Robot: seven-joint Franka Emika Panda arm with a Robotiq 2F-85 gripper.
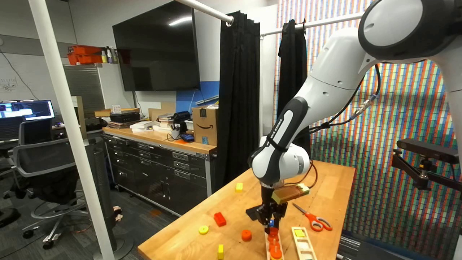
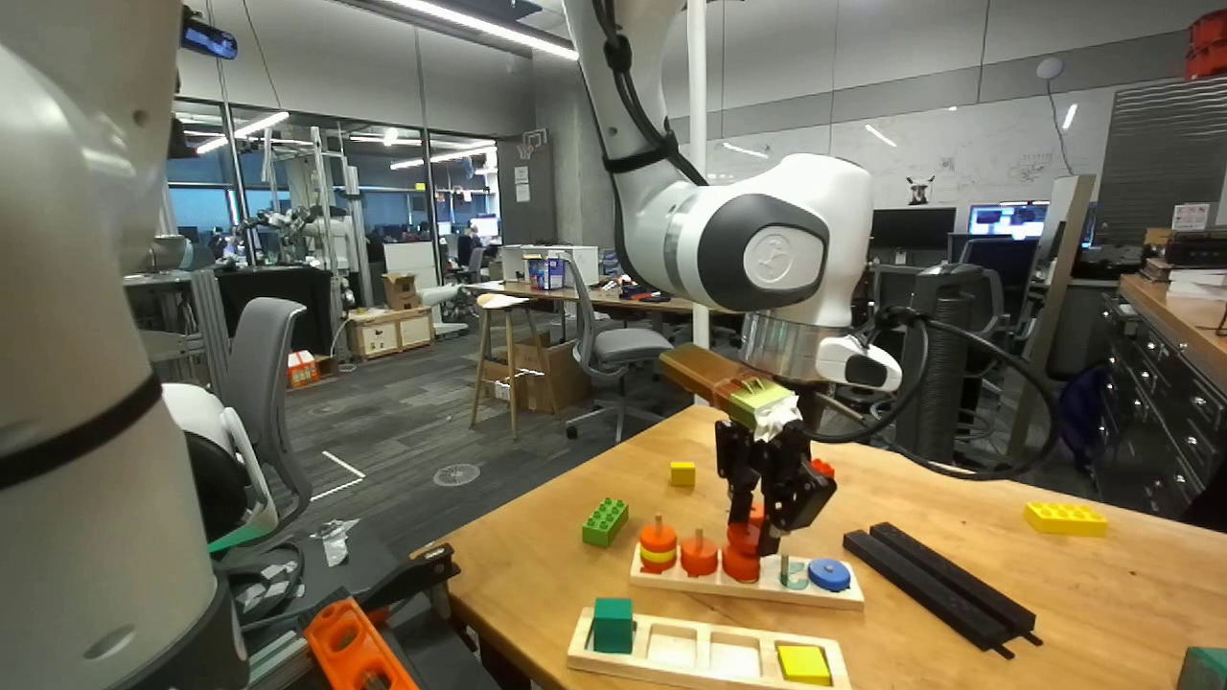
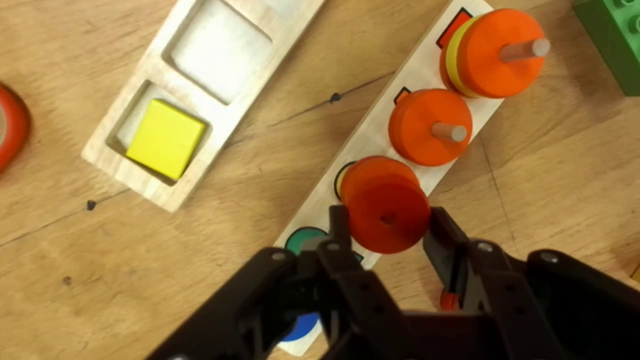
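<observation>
A red-orange disc (image 3: 387,234) is pinched flat between the fingertips of my gripper, which is shut on it. Just below, one or more orange discs (image 3: 382,170) sit around the middle position of the wooden pegboard (image 2: 814,596). From above, the held disc overlaps them, slightly offset; contact cannot be told. The neighbouring orange stack (image 2: 698,554) has a peg standing through it. At the end, orange discs with a yellow one (image 2: 658,552) share another peg. A blue disc (image 2: 828,574) lies at the opposite end, past a bare peg (image 2: 784,570).
Beside the pegboard lies a wooden tray (image 2: 663,650) with a green cube (image 2: 613,625) and yellow square (image 2: 802,663). Scissors (image 1: 317,222), a green brick (image 2: 605,521), black bars (image 2: 937,586) and a loose orange disc (image 1: 246,235) surround it. Open tabletop separates the scattered pieces.
</observation>
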